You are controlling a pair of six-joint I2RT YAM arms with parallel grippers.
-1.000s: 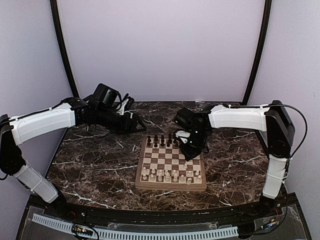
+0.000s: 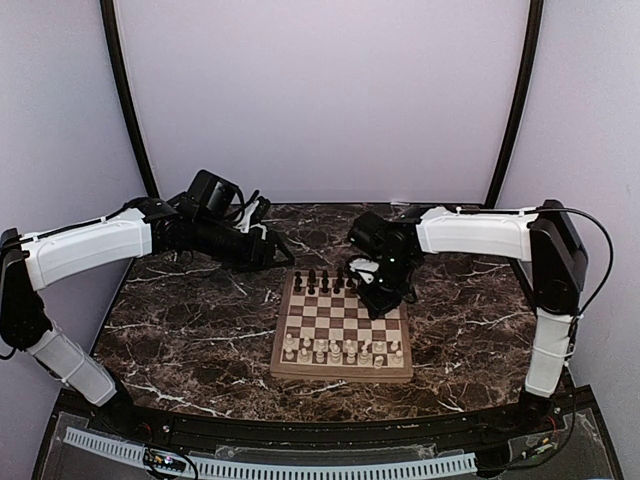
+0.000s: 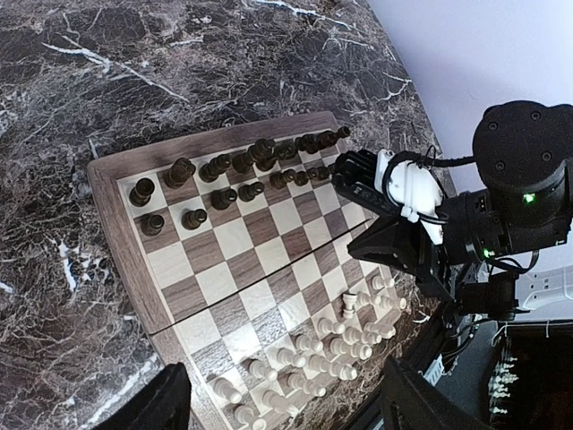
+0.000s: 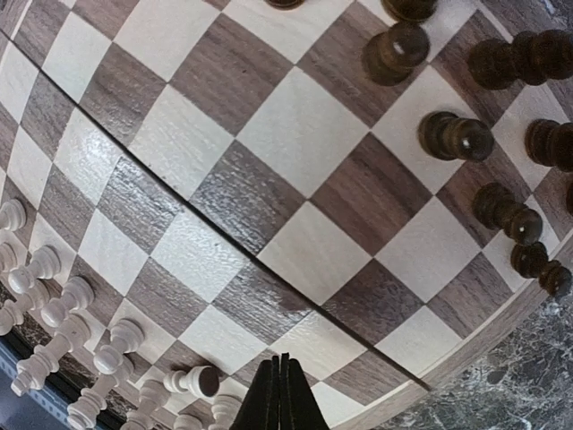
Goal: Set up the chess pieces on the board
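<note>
On the wooden chessboard (image 2: 320,372) dark pieces (image 3: 192,218) line the far side and white pieces (image 3: 262,369) the near side. A white piece (image 4: 183,381) lies on its side near the white rows in the right wrist view. My right gripper hangs over the board's right half, fingertips together; whether anything is between them is hidden. My left gripper (image 2: 268,250) hovers above the far-left corner of the board, fingers apart and empty.
The marble table (image 2: 190,340) is clear left and right of the board. A pale wall (image 3: 416,54) rises at the table's edge.
The left arm has barely moved.
</note>
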